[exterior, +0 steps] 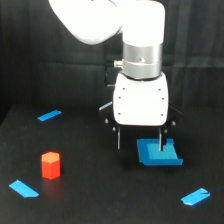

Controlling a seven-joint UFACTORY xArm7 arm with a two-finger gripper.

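Note:
My gripper (pixel 139 142) hangs below the white hand right of centre, its thin fingers spread wide apart. Nothing shows between them. A red-orange hexagonal block (pixel 51 165) rests on the dark table at the left, well away from the hand. Beneath and behind the right finger lies a blue square piece (pixel 158 158); the hand hides part of its surroundings, and I cannot tell how thick it is.
Short blue strips lie on the black table at the back left (pixel 50 115), front left (pixel 23 188) and front right (pixel 195 197). The table between the block and the hand is bare. Dark cloth hangs behind.

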